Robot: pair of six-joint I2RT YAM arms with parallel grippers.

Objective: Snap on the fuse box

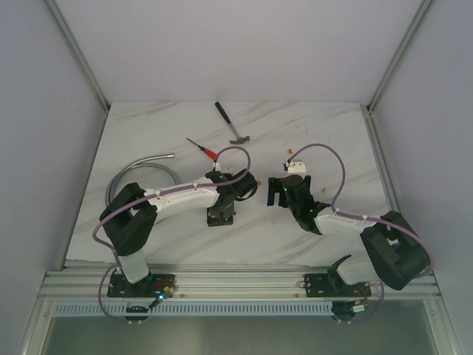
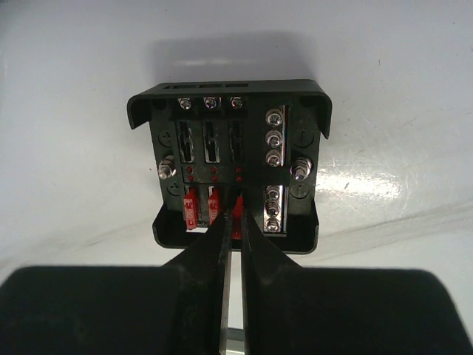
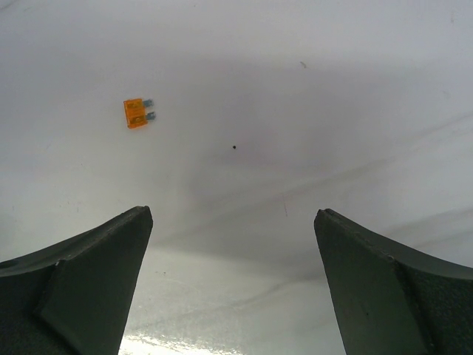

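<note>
The black fuse box (image 2: 253,177) lies on the table, seen from above in the left wrist view, with red fuses (image 2: 191,207) in its lower row. My left gripper is over that row at the rightmost red fuse, its fingers close together; whether they grip it is unclear. In the top view the left arm largely hides the box (image 1: 220,220). My right gripper stands open above bare table, with an orange fuse (image 3: 136,112) lying beyond its fingers.
A hammer (image 1: 233,129) and red screwdriver (image 1: 208,152) lie behind the box. A grey hose (image 1: 118,179) curves at the left. Small orange pieces are scattered at the right; the front middle table is clear.
</note>
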